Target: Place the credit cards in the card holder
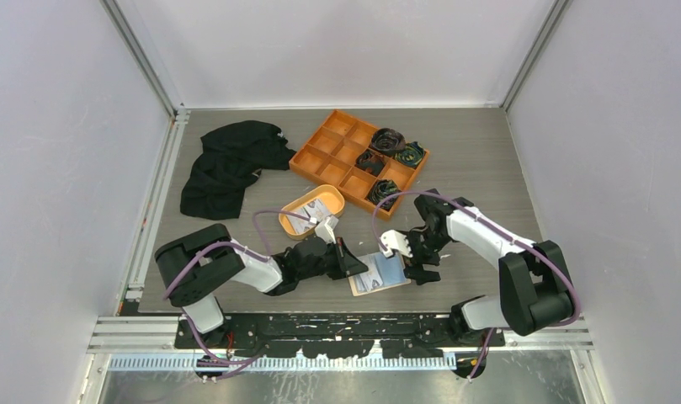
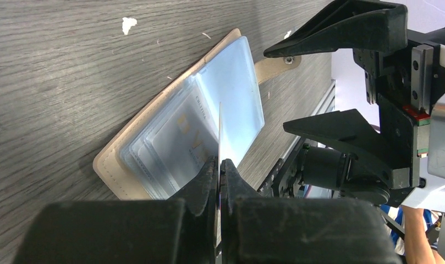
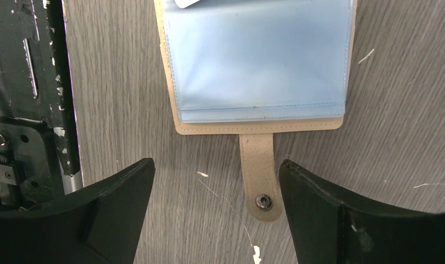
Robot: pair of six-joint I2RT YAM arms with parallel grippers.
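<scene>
The card holder lies open on the table at front centre, a tan backing with blue sleeves and clear sleeves with cards. My left gripper is shut just over the holder's clear sleeves; a thin pale edge runs up from its fingertips, too fine to identify. My right gripper stands open over the holder's tan strap with its metal snap, nothing held between the fingers. More cards lie in an orange container.
An orange compartment tray with coiled dark straps stands behind. A black cloth lies at back left. The table's right side behind the right arm is clear. The front edge is close to the holder.
</scene>
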